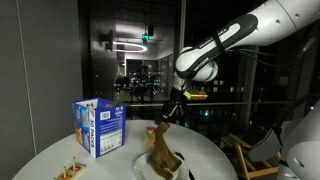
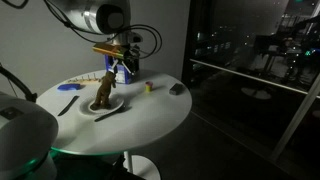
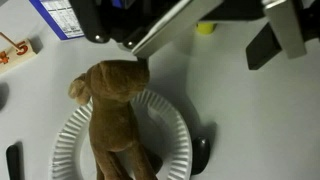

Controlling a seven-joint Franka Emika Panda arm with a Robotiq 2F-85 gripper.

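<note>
A brown plush animal sits on a white ribbed plate, which stands on the white round table. In the second exterior view the plush is upright, its head towards the arm. My gripper hangs just above and beside the plush head. Its fingers are spread apart at the top of the wrist view, with nothing visible between them. The first exterior view shows the plush below the gripper, hiding part of the plate.
A blue and white box stands near the back. A small yellow container and a dark object lie to its right in the second exterior view. Dark cutlery flanks the plate. A wooden piece lies left. The table's front right is clear.
</note>
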